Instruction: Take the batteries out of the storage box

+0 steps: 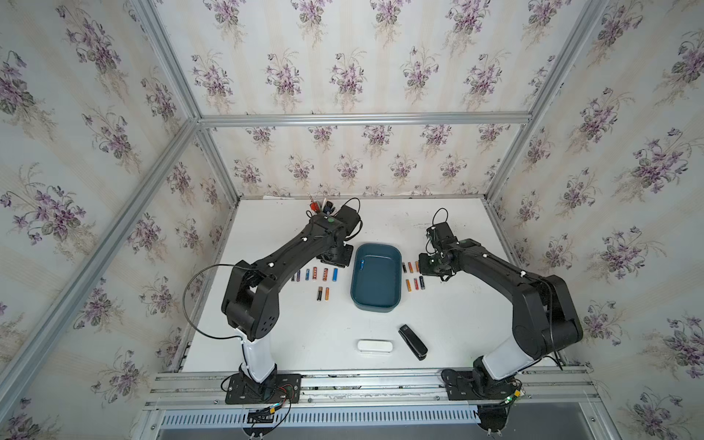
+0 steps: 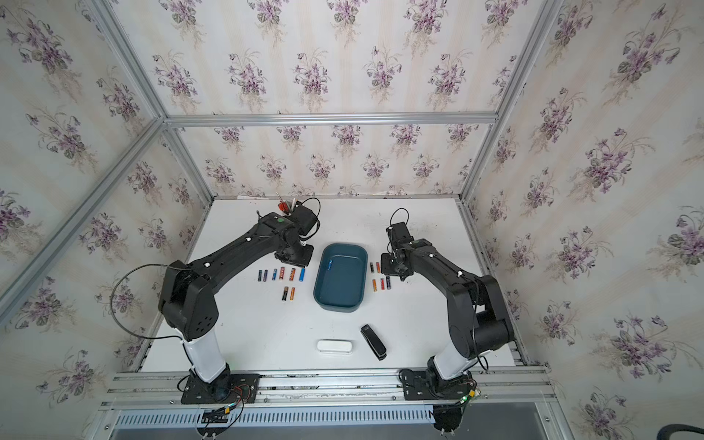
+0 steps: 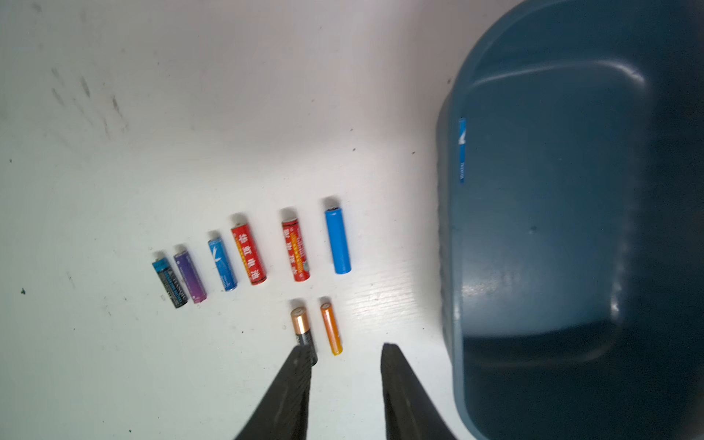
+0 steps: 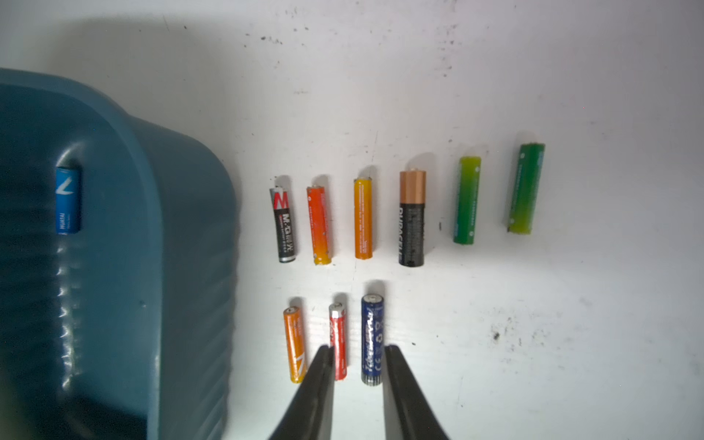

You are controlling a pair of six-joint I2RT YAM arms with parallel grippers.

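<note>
The teal storage box [image 1: 375, 286] stands mid-table, a blue battery [image 4: 67, 201] inside against its wall. Rows of loose batteries lie on both sides, among them a blue one [image 3: 338, 242] and a green one [image 4: 525, 189]. My left gripper, open and empty, hangs above the table left of the box, near its upper edge in the top views. My right gripper, also open with nothing between its fingers, is over the batteries right of the box.
A white case [image 1: 374, 344] and a black case [image 1: 412, 341] lie in front of the box. A cup of tools [image 1: 316, 205] stands at the back left, partly hidden by my left arm. The back right is clear.
</note>
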